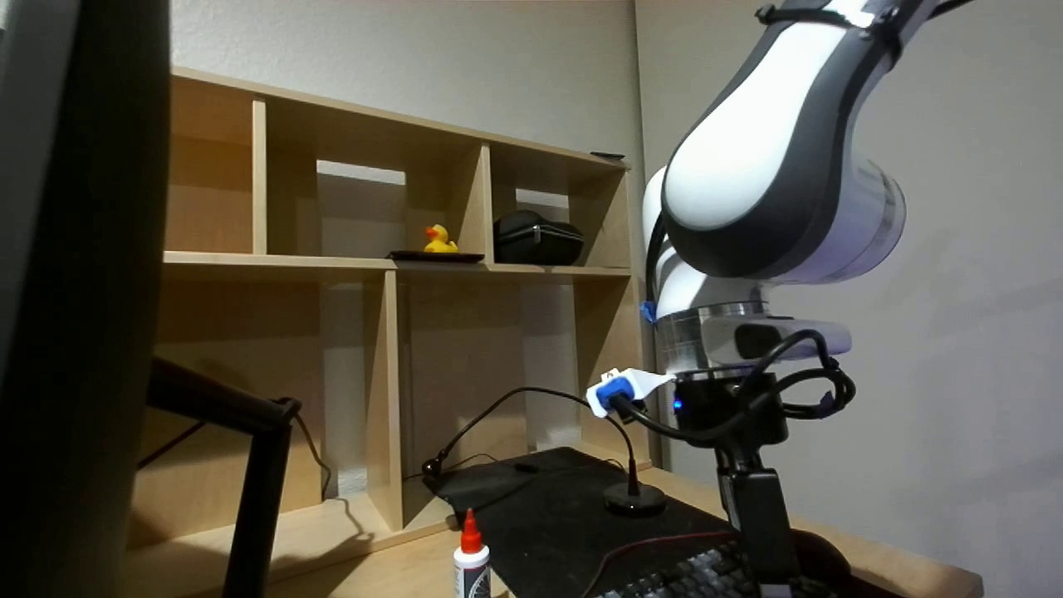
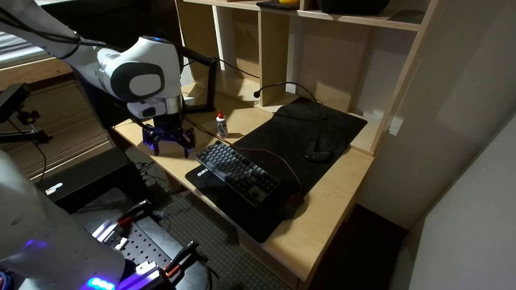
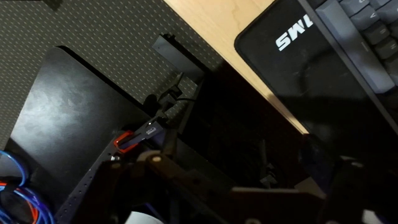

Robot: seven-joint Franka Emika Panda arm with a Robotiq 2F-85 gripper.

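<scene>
In exterior view 2 my gripper [image 2: 170, 150] points down near the front left edge of the desk. Its two fingers are spread wide apart, with nothing seen between them. A white bottle with a red tip [image 2: 222, 125] stands upright on the bare wood, to the right of the gripper and apart from it. Further right a grey and black keyboard [image 2: 238, 171] lies on the black desk mat [image 2: 261, 224]. Seen from the wrist, the mat corner and keyboard edge fill the upper right, while the fingers are dark and blurred.
A microphone [image 2: 317, 154] on a bent neck stands on the mat. Behind, the wooden shelf [image 1: 329, 261] holds a yellow duck [image 1: 438, 240] on a black tray and a black case [image 1: 538, 239]. A monitor arm [image 2: 211, 87] rises at the desk's back left.
</scene>
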